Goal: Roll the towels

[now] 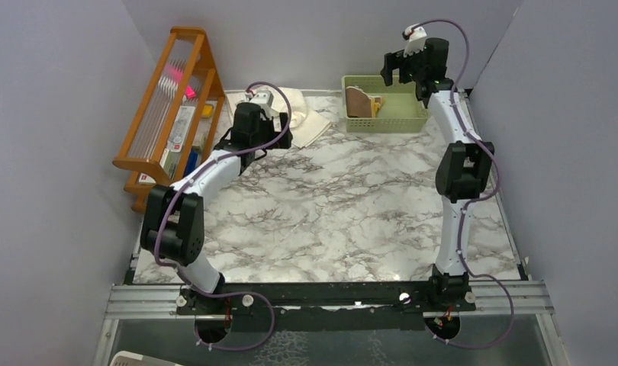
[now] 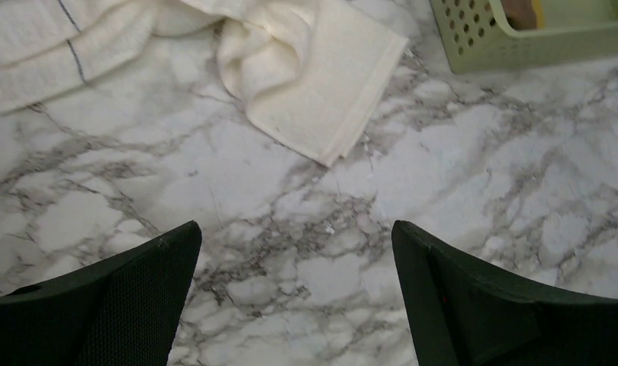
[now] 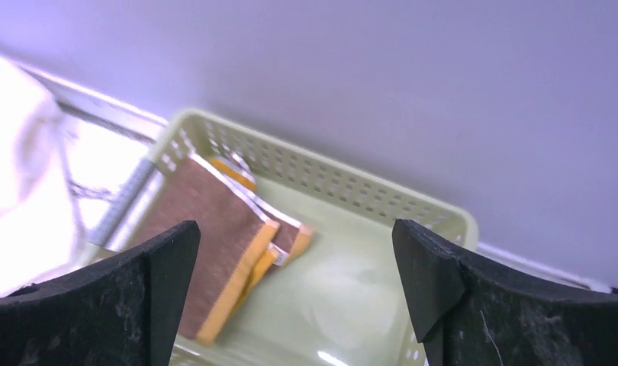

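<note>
White towels [image 2: 321, 99] lie loosely folded on the marble table at the back centre-left, partly under my left gripper [image 1: 273, 133] in the top view. That gripper hovers open with bare table between its fingers. My right gripper [image 1: 397, 65] is open above the green basket [image 1: 382, 124], holding nothing. Inside the basket, brown and orange folded towels [image 3: 207, 236] sit on its left side; the right part of its floor is bare.
A wooden rack [image 1: 149, 164] with assorted items stands along the left side. Grey walls surround the back and sides. The middle and front of the marble table [image 1: 336, 213] are clear.
</note>
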